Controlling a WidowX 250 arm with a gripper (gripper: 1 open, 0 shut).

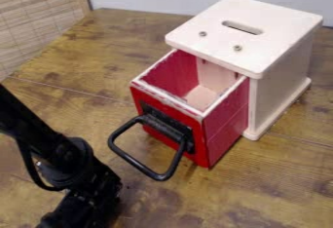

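A pale wooden box (283,61) with a slot and two bolts on top stands at the upper right, its red drawer (224,127) pulled out toward the front left. The drawer is empty inside and has a black loop handle (164,173) on its front. My black arm (55,154) comes in from the left edge, low in the view, left of the handle and apart from it. The gripper's fingertips are at the lower left, dark and hard to make out, so its state cannot be told.
The brown wooden table (92,66) is bare to the left of the box and in front of it. A woven bamboo panel (33,18) is at the upper left, and a pale wall stands behind.
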